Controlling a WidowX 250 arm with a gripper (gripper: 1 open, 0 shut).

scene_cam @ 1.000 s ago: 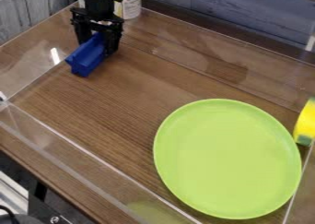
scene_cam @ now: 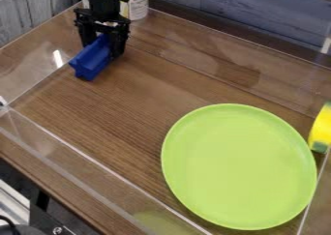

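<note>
My black gripper [scene_cam: 103, 31] is at the upper left of the camera view, directly over a blue block-like object [scene_cam: 92, 60] lying on the wooden table. Its fingers reach down around the far end of the blue object; whether they are closed on it is too small and dark to tell. A white cylindrical container [scene_cam: 135, 4] stands just behind the gripper, partly hidden by it.
A large light-green plate [scene_cam: 238, 167] covers the lower right of the table. A yellow object [scene_cam: 320, 129] sits at the right edge, partly out of view. The middle is clear. A wooden wall runs along the back.
</note>
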